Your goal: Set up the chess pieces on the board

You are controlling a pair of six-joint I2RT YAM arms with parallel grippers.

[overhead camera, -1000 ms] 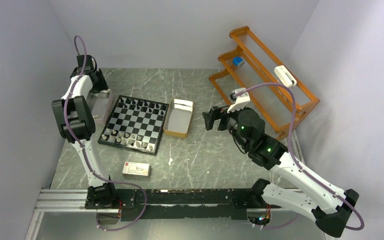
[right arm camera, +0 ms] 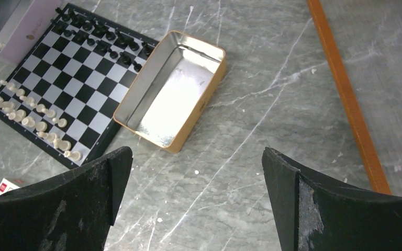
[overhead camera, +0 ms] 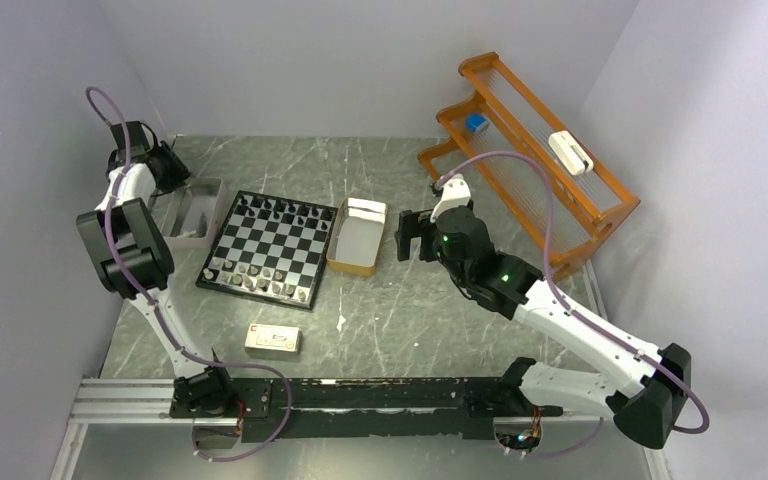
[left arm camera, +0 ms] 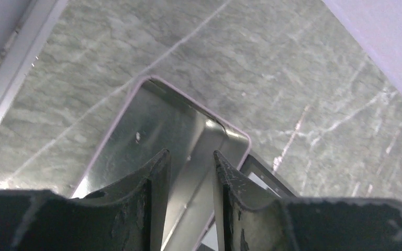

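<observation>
A chessboard [overhead camera: 265, 245] lies mid-left, with black pieces [right arm camera: 110, 35] along the back and white pieces [right arm camera: 29, 121] along the front. My left gripper hangs open over the back-left metal tin [overhead camera: 195, 232], with nothing held. My right gripper is open and empty, in the air to the right of the board and the metal tray [overhead camera: 357, 235].
A small box [overhead camera: 272, 338] lies in front of the board. A wooden rack [overhead camera: 585, 200] with a blue item stands at the back right. Free table lies between tray and rack.
Both arms have moved: the left one leftward from the back of the tin, the right one downward and slightly toward the back. The board and pieces look unchanged.
</observation>
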